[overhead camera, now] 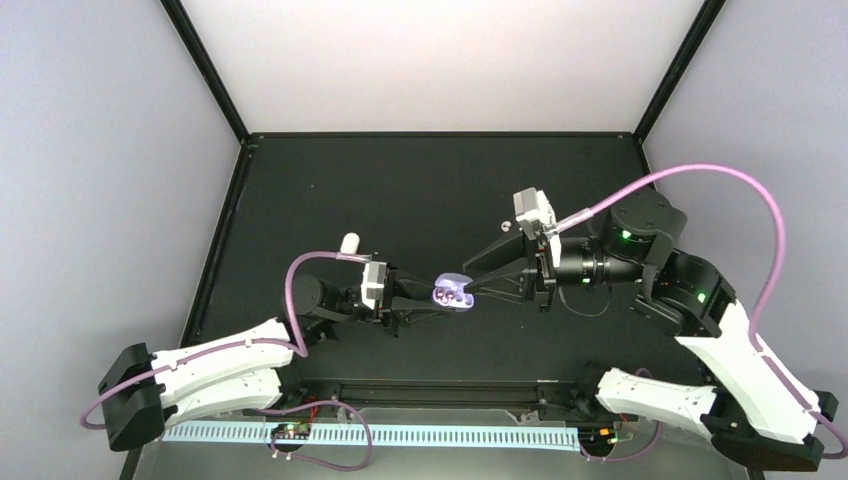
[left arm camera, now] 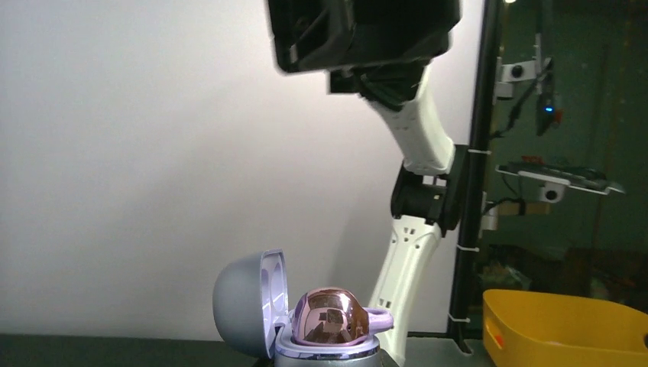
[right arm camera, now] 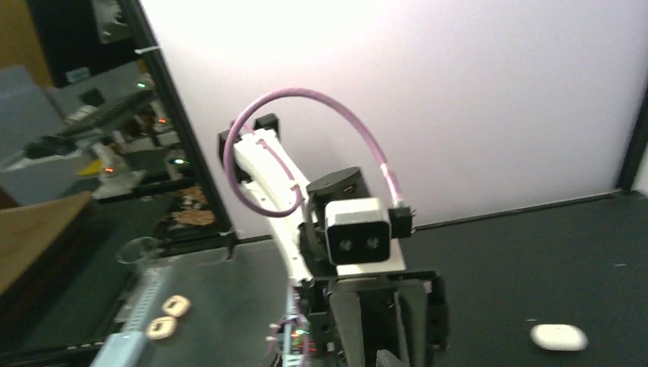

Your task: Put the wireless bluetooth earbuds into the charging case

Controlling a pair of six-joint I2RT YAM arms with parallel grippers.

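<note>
My left gripper [overhead camera: 434,295] is shut on the lilac charging case [overhead camera: 454,291], its lid standing open. In the left wrist view a shiny pink earbud [left arm camera: 330,316] sits in the case's mouth, riding high. Its lilac stem [left arm camera: 380,319] sticks out sideways over the rim, so it is not seated flat. My right gripper [overhead camera: 468,278] is open beside the case in the top view, apparently with nothing between its fingers. In the right wrist view only slivers of its fingertips [right arm camera: 388,358] show at the bottom edge. The case is out of that view.
A white oval object [overhead camera: 349,243] rests on the black table [overhead camera: 330,180] behind the left wrist. One small pale item [overhead camera: 506,226] lies near the right wrist camera. A yellow basket [left arm camera: 565,332] stands beyond the frame. The table's back half is mostly clear.
</note>
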